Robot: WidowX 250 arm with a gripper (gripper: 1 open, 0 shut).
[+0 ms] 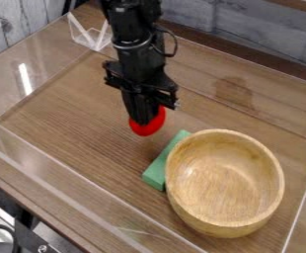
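Observation:
The black gripper is at the middle of the table, pointing down, with a red round object at its fingertips, partly hidden by the gripper. Whether the fingers press on it is hard to see, but it sits between or just under them. A large light wooden bowl stands at the lower right, with a green block against its left side, below the red object.
The wooden table is mostly clear on the left and at the back right. Clear plastic pieces lie at the left edge and at the back left. A grey wall runs along the back.

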